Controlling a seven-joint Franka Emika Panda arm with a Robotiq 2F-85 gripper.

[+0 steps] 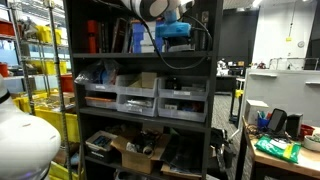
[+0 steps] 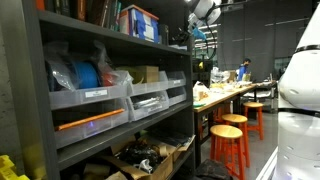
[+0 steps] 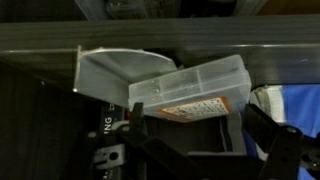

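Observation:
My gripper is open, with its dark fingers apart at the left and right of the wrist view. Ahead of them, in the space they frame, is a clear plastic box (image 3: 215, 83) with an orange and white label (image 3: 196, 108). I cannot tell whether either finger touches it. A pale bent plate (image 3: 115, 72) stands just left of the box. In the first exterior view the arm reaches over to the upper shelf, its blue wrist part (image 1: 170, 30) in front of the books; the fingertips are too small to make out there.
A dark shelf unit (image 1: 68, 60) holds upright books above and clear bins (image 1: 182, 104) on the middle shelf. An open cardboard box (image 1: 137, 158) sits low down. Blue and white material (image 3: 298, 108) lies right of the clear box. A wooden table (image 1: 285, 158) stands at right.

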